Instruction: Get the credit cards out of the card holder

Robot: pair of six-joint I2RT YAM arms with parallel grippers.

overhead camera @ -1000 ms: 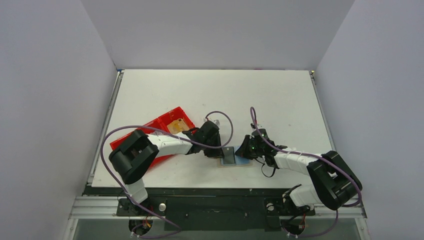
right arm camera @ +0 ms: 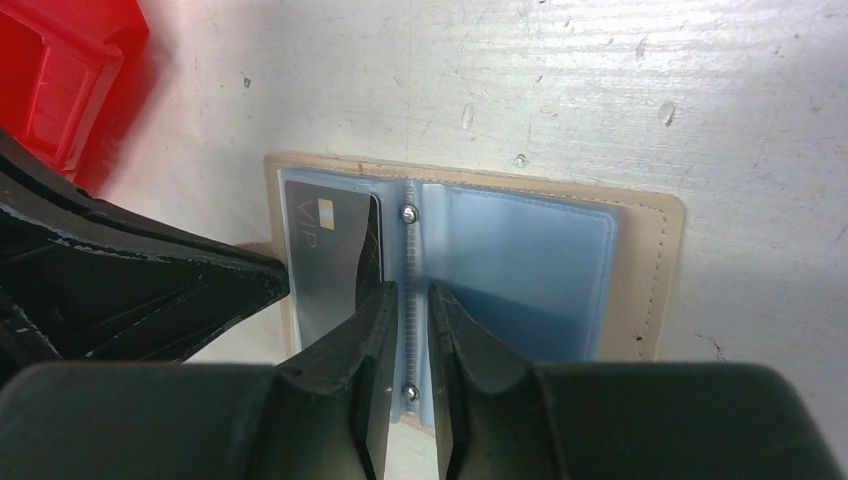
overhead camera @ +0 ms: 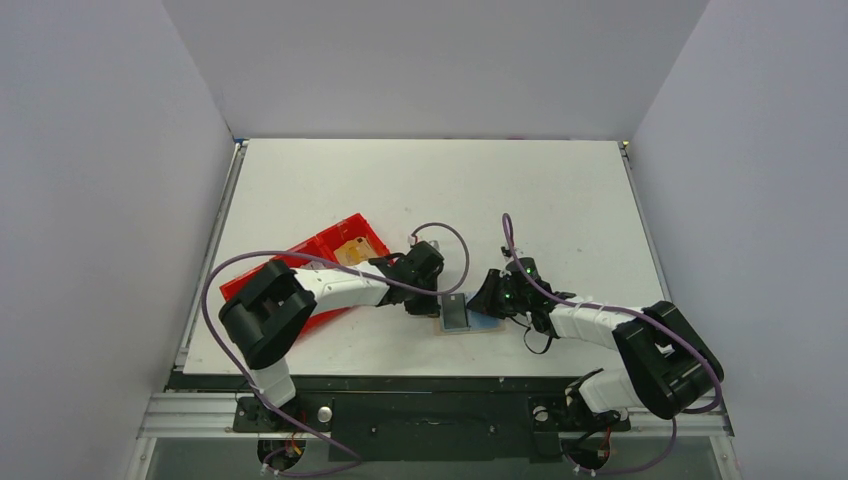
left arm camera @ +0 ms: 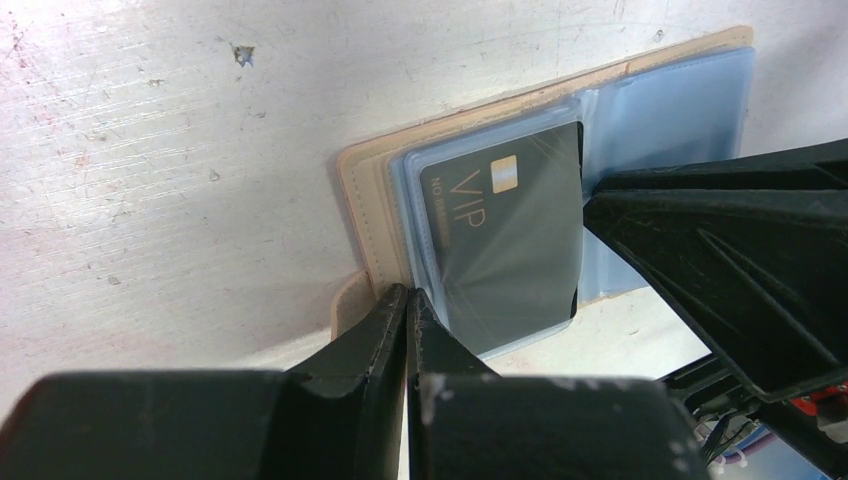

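Note:
The card holder [left arm camera: 662,112] lies opened flat on the table, tan-edged with clear bluish sleeves. A dark grey VIP card [left arm camera: 510,240] sits in its left sleeve, and the card's right edge shows at the sleeve's mouth near the spine. My left gripper is shut at the holder's left border, its tips by the sleeve edge; no card shows between them. Over the spine, beside the card's edge, my right gripper is part open with a narrow gap and nothing seen held. In the right wrist view the right sleeve [right arm camera: 510,260] looks empty.
A red divided box [overhead camera: 322,240] stands to the left, partly under the left arm, with a yellowish item [overhead camera: 355,251] inside. Both grippers are close together over the holder. The back of the table is clear.
The right arm has barely moved, and the holder stays about where it was.

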